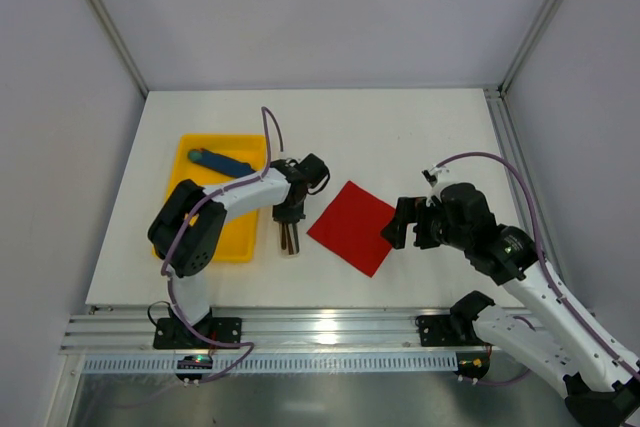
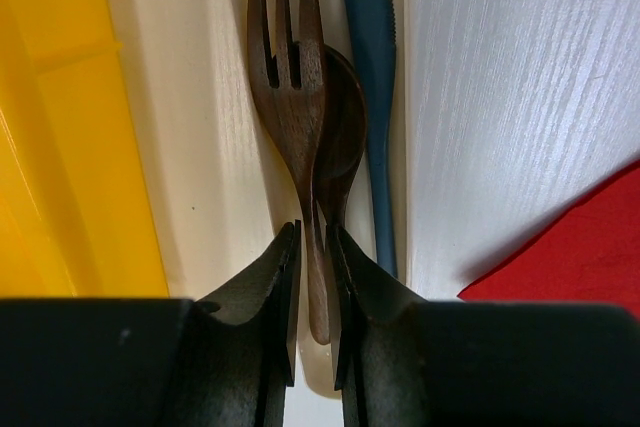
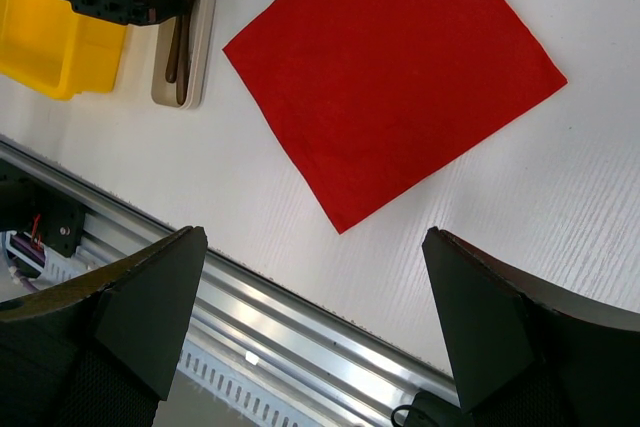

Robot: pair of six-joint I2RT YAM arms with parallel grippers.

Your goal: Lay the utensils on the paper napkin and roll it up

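Note:
A dark wooden fork (image 2: 292, 117) lies over a dark spoon (image 2: 346, 137) in a narrow cream tray (image 2: 180, 107), with a blue-grey knife (image 2: 375, 97) along its right wall. My left gripper is over the tray, open by a small gap. Its fingertips stand on either side of the fork's handle; whether they touch it I cannot tell. The red napkin (image 1: 352, 229) lies flat and bare, one corner towards the table's front. To its right hovers my right gripper, wide open and empty.
A yellow bin (image 1: 236, 238) stands left of the tray, holding a dark blue item (image 1: 220, 162). The back and right of the white table (image 1: 400, 137) are clear. A metal rail (image 1: 325, 325) runs along the front edge.

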